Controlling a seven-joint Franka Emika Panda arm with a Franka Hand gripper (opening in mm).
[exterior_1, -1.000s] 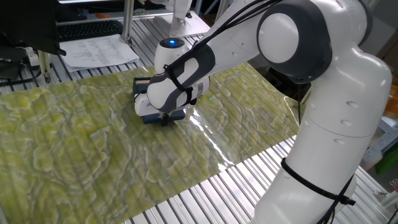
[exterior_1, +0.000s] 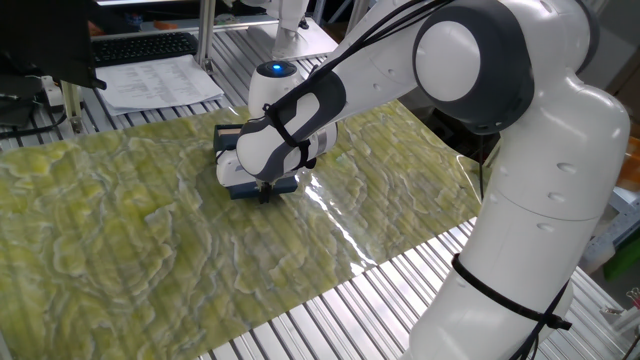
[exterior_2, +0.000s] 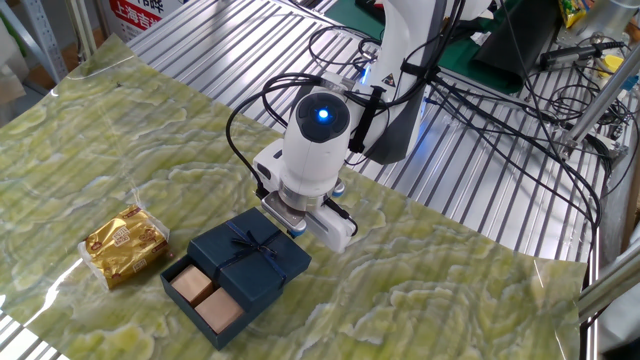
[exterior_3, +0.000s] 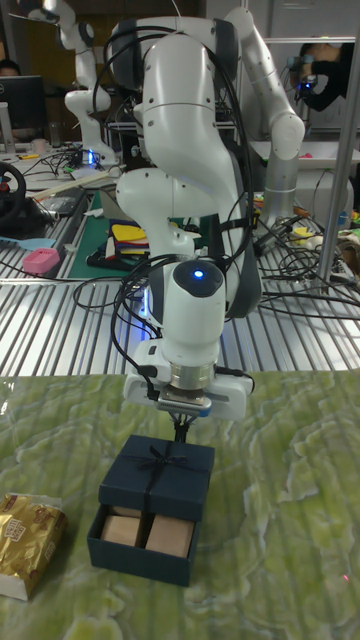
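Note:
A dark blue gift box rests on the green mat, its ribbon-tied lid sitting askew over the robot-side part. The uncovered part shows two tan blocks inside. My gripper points down at the lid's robot-side edge, its narrow dark fingers close together and looking shut. Exterior view 1 shows the fingers against or just beside that edge; whether they touch it cannot be told. In exterior view 3 the lid hides the fingertips, and in exterior view 2 the hand covers them.
A gold-wrapped packet lies beside the box, apart from it. The green marbled mat is otherwise clear around them. Slatted metal table shows beyond its edge, with loose cables near the arm. Papers and a keyboard lie off the mat.

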